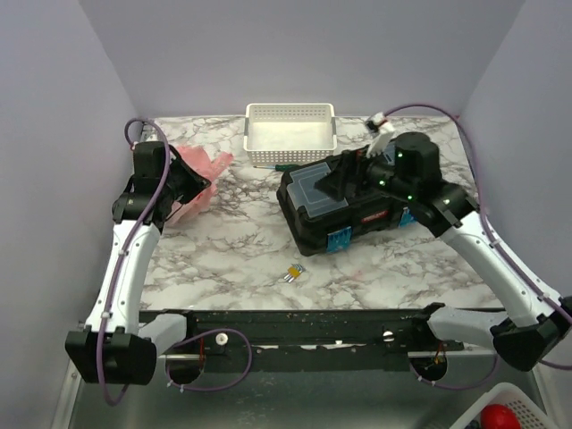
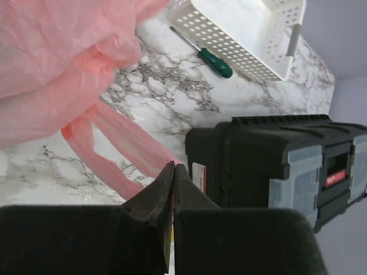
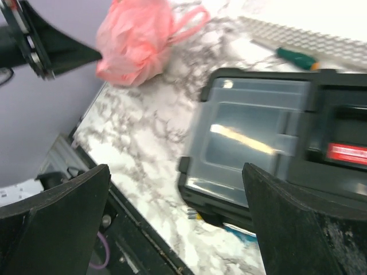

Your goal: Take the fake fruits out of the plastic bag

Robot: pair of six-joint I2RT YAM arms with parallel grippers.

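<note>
The pink translucent plastic bag [image 1: 206,163] stands at the back left, partly hidden by my left arm; a bag handle [image 2: 129,137] forms a loop to the right. My left gripper is shut in front of that handle, which passes behind its fingertips. From the right wrist view, the loop lies away from the left fingertips, and nothing shows between them. No fruit can be made out inside the bag. Over the black toolbox [image 1: 315,189], my right gripper is wide open and empty.
An empty white basket [image 1: 290,138] stands at the back centre. A green-handled screwdriver [image 2: 216,62] lies before it. Small yellow-and-silver items [image 1: 293,273] rest near the front. Marble tabletop [image 1: 246,214] is clear between bag and toolbox.
</note>
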